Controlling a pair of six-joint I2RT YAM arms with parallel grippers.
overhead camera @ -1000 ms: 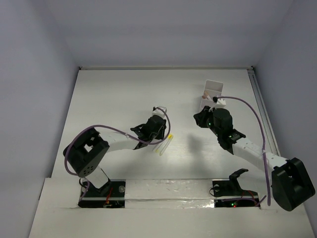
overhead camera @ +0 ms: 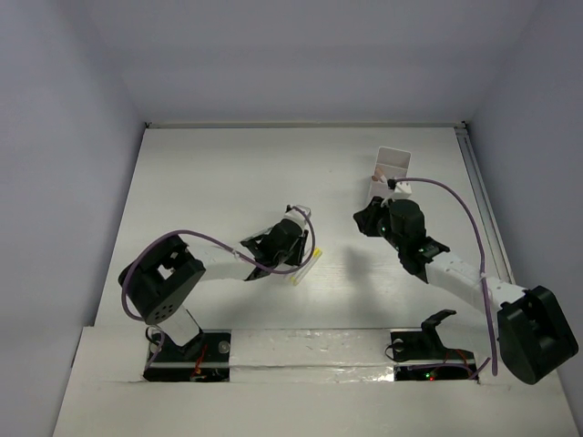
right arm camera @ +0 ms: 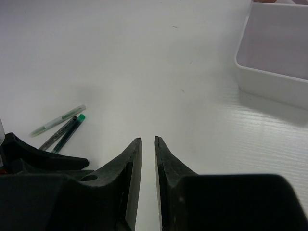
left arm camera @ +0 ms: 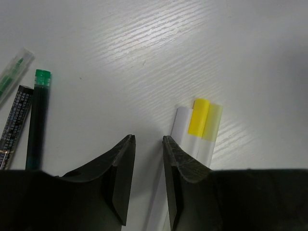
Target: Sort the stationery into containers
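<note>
My left gripper hangs low beside a white stick [left arm camera: 179, 125] and two yellow-tipped sticks [left arm camera: 199, 118], fingertips slightly apart with nothing seen held. Left of it in the left wrist view lie a green-capped pen [left arm camera: 38, 115], a black printed pen [left arm camera: 17, 120] and a clear green pen [left arm camera: 14, 74]. My right gripper is over bare table, slightly open and empty, with the pens at its left and a white container [right arm camera: 272, 79] at the upper right.
In the top view the compartmented white container [overhead camera: 393, 157] stands at the back right, behind the right arm. The back and middle of the table [overhead camera: 228, 164] are otherwise clear. Walls border the sides and back.
My left gripper has shifted slightly toward the front of the table, uncovering less of the pens' area. The right arm is almost unchanged.
</note>
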